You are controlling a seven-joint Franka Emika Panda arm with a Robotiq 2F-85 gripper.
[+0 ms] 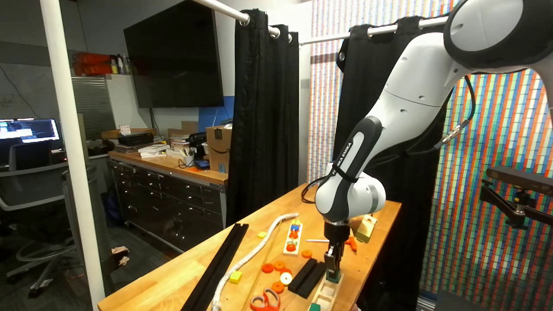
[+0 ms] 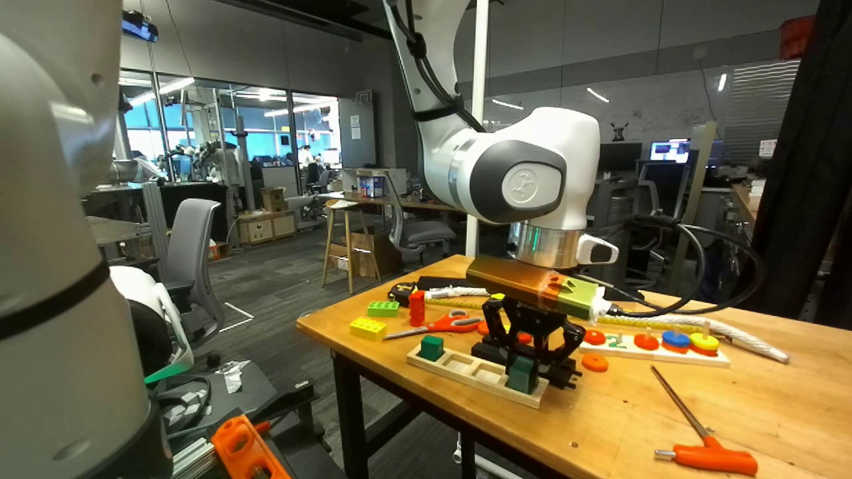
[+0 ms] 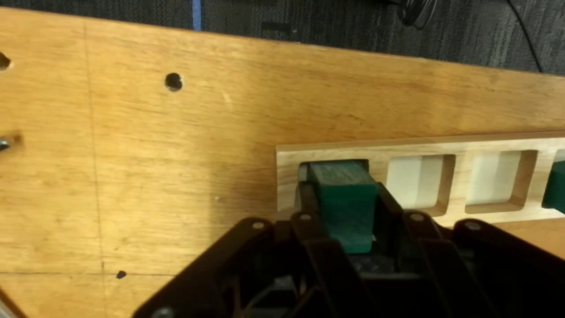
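Observation:
A dark green block [image 3: 347,212] is between the fingers of my gripper, which is shut on it. In the wrist view the block stands over the end compartment of a pale wooden tray [image 3: 328,151], tilted or off-centre, with part of that compartment showing round it. How deep it sits cannot be told. In exterior view 2 my gripper holds the block at the tray's right end, and a second green block [image 2: 432,346] occupies the far left compartment. Two compartments between them are empty.
Black foam bars [image 1: 307,277] lie close beside the tray. Red-handled scissors [image 2: 451,322], loose orange rings [image 2: 595,363] and a peg board [image 2: 655,348] are farther in. An orange-handled screwdriver [image 2: 709,456] lies to the right. The table edge [image 3: 371,52] runs close along the tray.

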